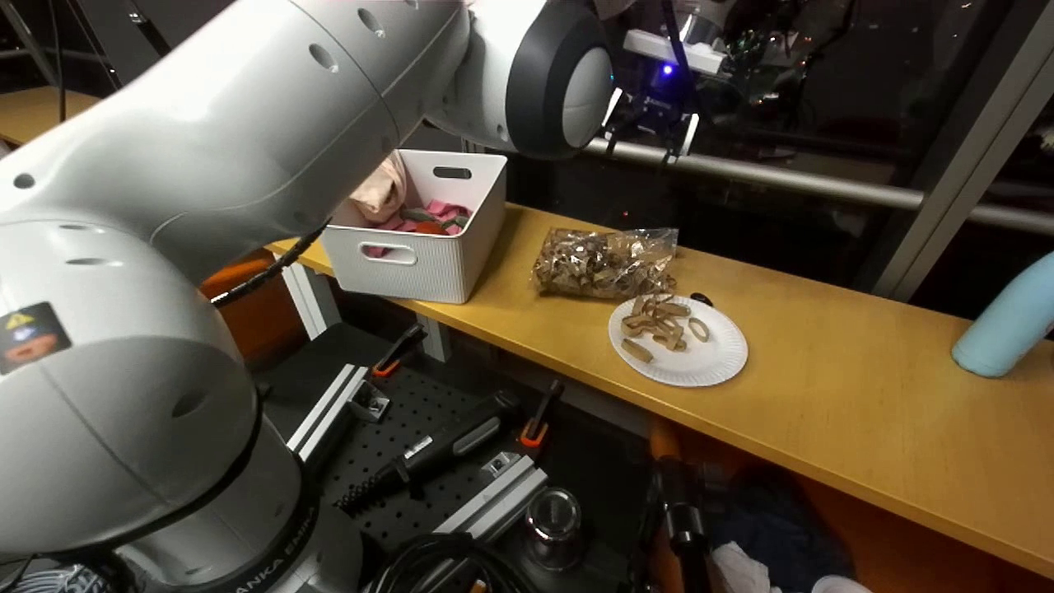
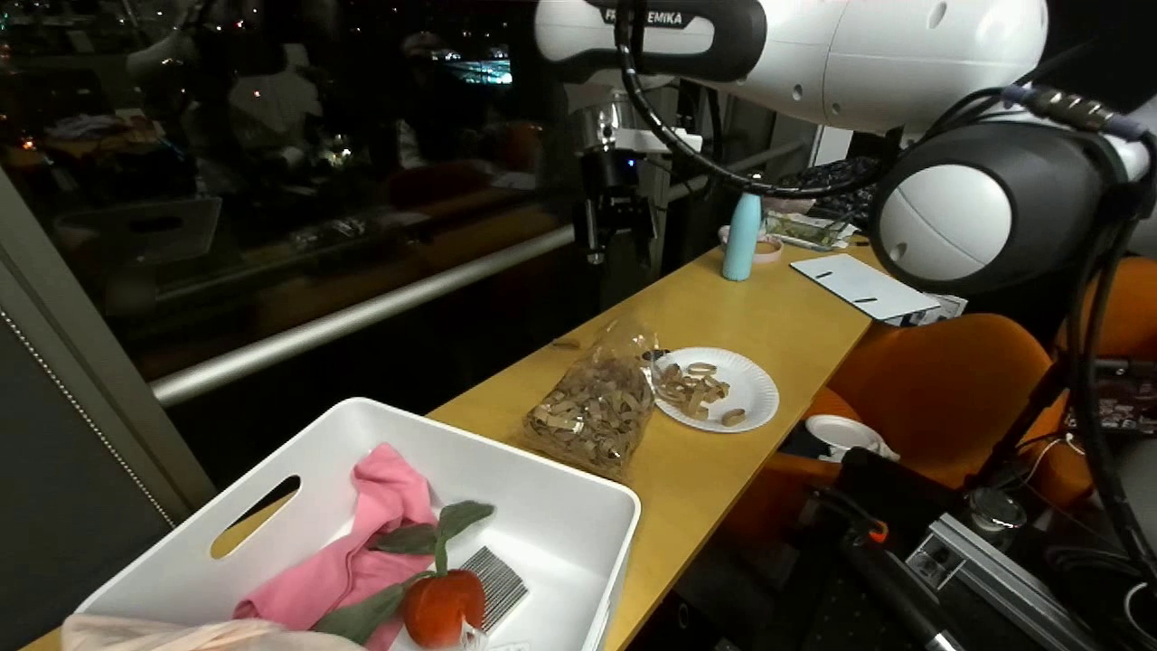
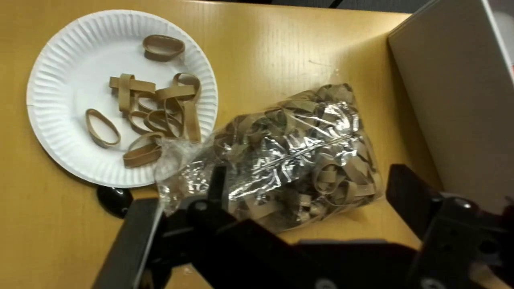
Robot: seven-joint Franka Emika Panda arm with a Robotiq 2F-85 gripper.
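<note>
On the wooden table lies a clear plastic bag (image 1: pixel 604 265) packed with tan rubber bands. Its loose end touches the rim of a white paper plate (image 1: pixel 716 361), which carries several loose rubber bands (image 3: pixel 161 113). High above the table, toward the window, hangs my gripper (image 1: pixel 649 133), open and empty, its two fingers wide apart. In the wrist view the bag (image 3: pixel 294 154) shows below and beyond the fingers, partly covered by the dark gripper body; it is not held.
A white basket (image 2: pixel 521 434) holding pink cloth and a red item with green leaves (image 2: pixel 442 608) stands beside the bag. A small black object (image 3: pixel 115 200) lies near the plate. A blue bottle (image 1: pixel 1013 321) stands at the far end; the table between it and the plate is clear.
</note>
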